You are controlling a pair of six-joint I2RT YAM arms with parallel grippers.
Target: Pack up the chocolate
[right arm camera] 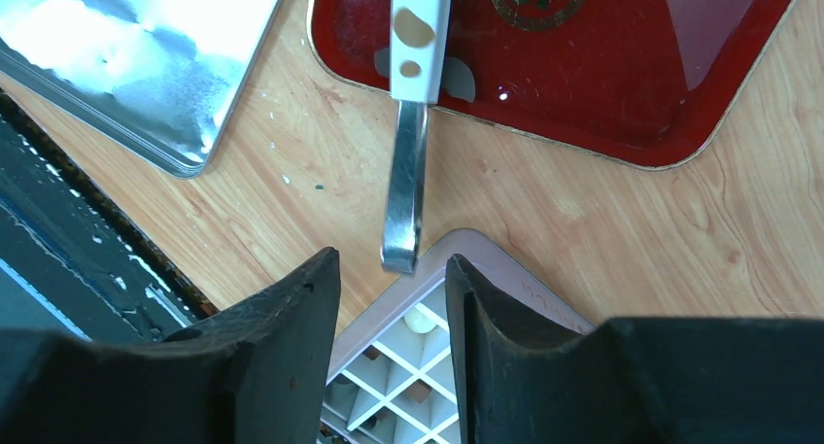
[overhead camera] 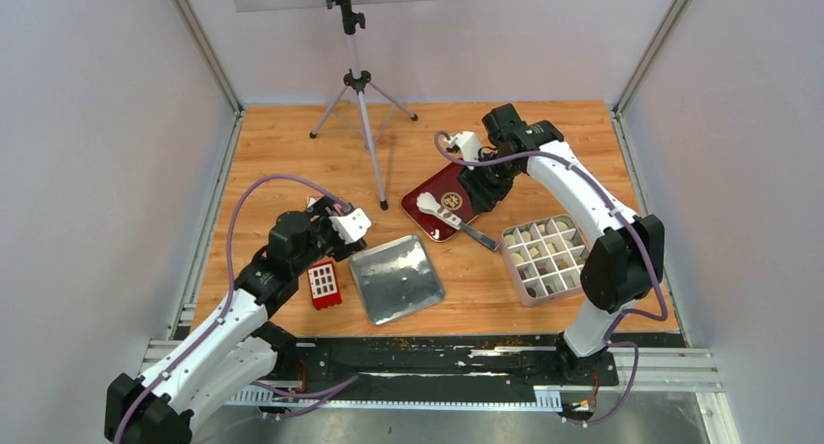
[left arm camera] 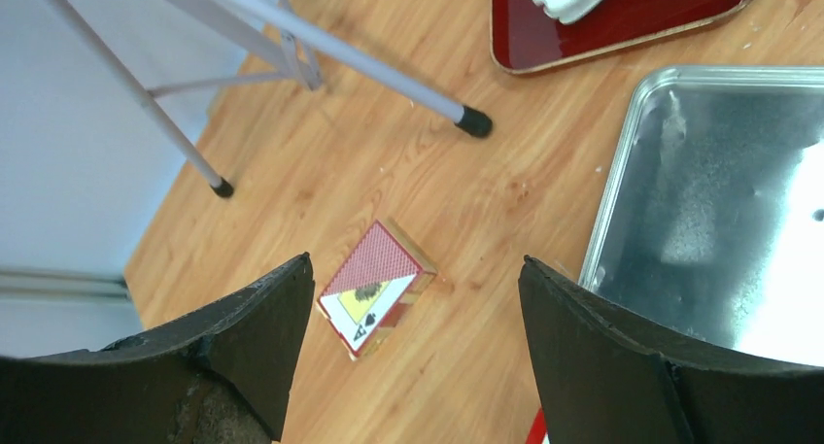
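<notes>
The chocolate grid box [overhead camera: 544, 259], with pieces in its cells, sits at front right. Tongs [right arm camera: 406, 191] with a white patterned section lie across the dark red tray [overhead camera: 428, 221], their metal end overhanging the wood. My right gripper is open above that metal end, nothing between its fingers. My left gripper stands open at the left, over a patterned carton [left arm camera: 374, 264]. A red box with a white grid insert [overhead camera: 323, 281] lies below it in the top view.
A silver tray [overhead camera: 396, 279] lies front centre. A tripod [overhead camera: 377, 172] stands at the back, one leg reaching near the red tray. The back-left table [overhead camera: 272, 143] is clear.
</notes>
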